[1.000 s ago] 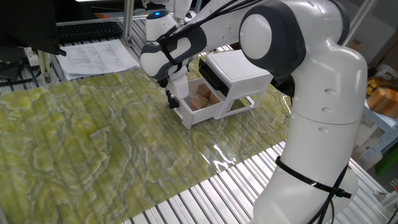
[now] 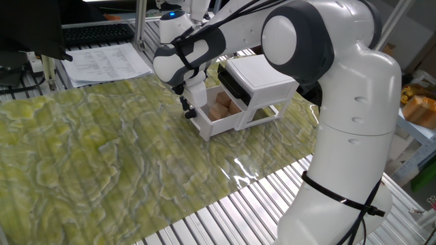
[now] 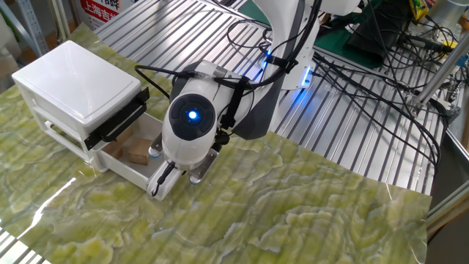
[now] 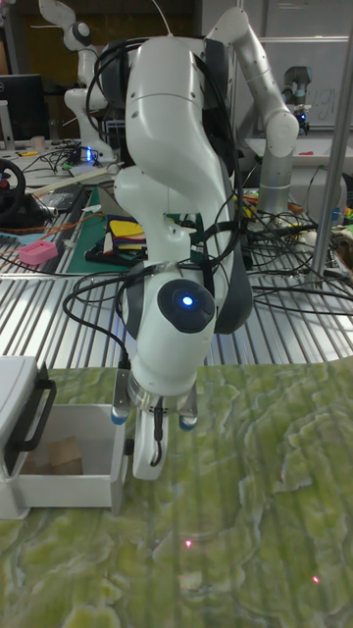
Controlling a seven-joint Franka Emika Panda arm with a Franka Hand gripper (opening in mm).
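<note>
A small white drawer unit [image 3: 77,77] stands on the green marbled sheet, a black handle [image 3: 117,117] on its front. Its lower drawer [image 2: 218,126] is pulled out, with several light brown wooden blocks [image 2: 219,110] inside. My gripper [image 2: 191,109] points down at the outer end of that drawer, close to its front wall. From the other side, the hand [image 4: 149,450] appears just right of the drawer's end. Whether it touches the wall I cannot tell. The fingertips show wide apart on either side of the hand, so the gripper is open.
Most of the green sheet [image 2: 82,163] is bare, with wide free room away from the drawer unit. Papers [image 2: 105,64] and a keyboard [image 2: 99,33] lie beyond it. Loose black cables [image 3: 388,110] cover the slatted metal table near my base.
</note>
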